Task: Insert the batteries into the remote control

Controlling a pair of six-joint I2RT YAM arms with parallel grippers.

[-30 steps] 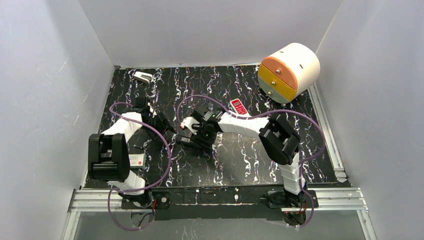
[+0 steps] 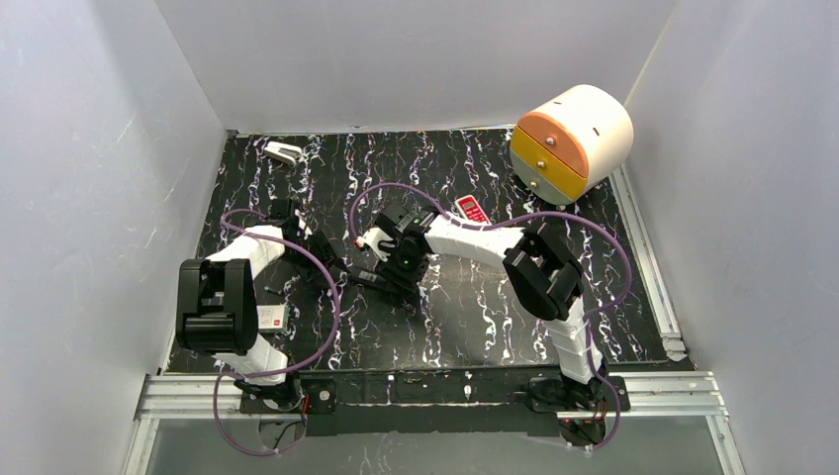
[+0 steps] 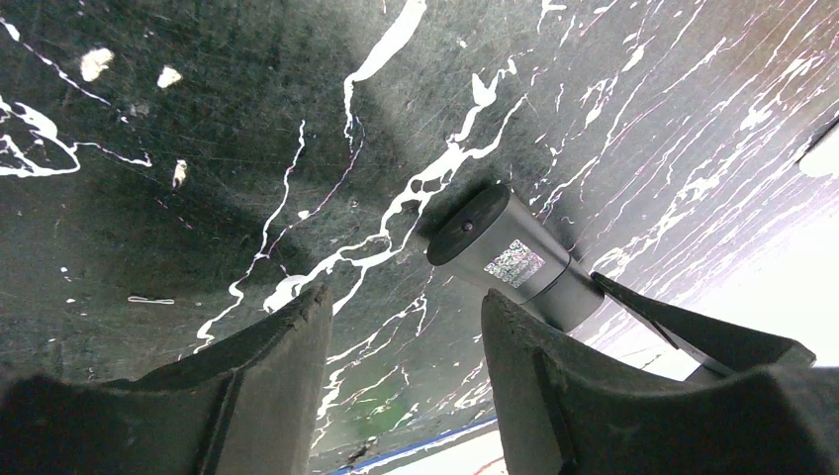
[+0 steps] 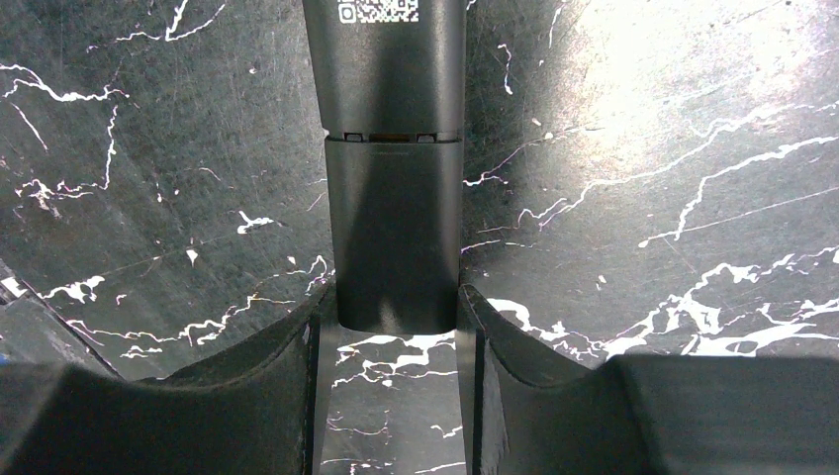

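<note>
A black remote with a QR label lies on the marble table at centre. My right gripper is shut on its end with the battery cover, seen from above in the right wrist view. My left gripper stands open with nothing between its fingers, just left of the remote in the top view. In the left wrist view the remote lies beyond the fingers, a dark finger piece touching its far end. A small dark cylinder, possibly a battery, lies by the left arm.
A white card or box lies at the front left, a red-and-white calculator-like object behind the right arm, a white object at the back left, and a rounded drawer cabinet at the back right. The back middle is clear.
Both arms have shifted slightly, the right arm's elbow a little to the left and up in the top view. The remote looks unmoved.
</note>
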